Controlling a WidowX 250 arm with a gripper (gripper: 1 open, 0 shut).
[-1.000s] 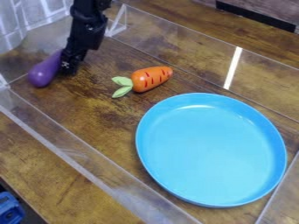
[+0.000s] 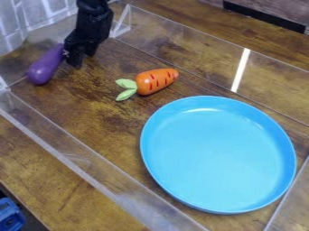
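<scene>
A purple eggplant toy (image 2: 46, 65) lies at the upper left of the wooden surface. Just right of and above it hangs the black gripper (image 2: 75, 52), its arm coming from the top; its fingers are dark and blurred, so their state is unclear. An orange carrot toy with green leaves (image 2: 154, 80) lies right of centre. A large blue plate (image 2: 218, 152) fills the lower right.
Clear plastic walls border the wooden surface (image 2: 97, 126) on the left, right and near sides. A blue object (image 2: 7, 217) sits outside at the lower left corner. The middle and lower left of the floor are clear.
The gripper has shifted slightly up from its place over the eggplant. The carrot and plate look unmoved, but the eggplant has shifted and turned slightly.
</scene>
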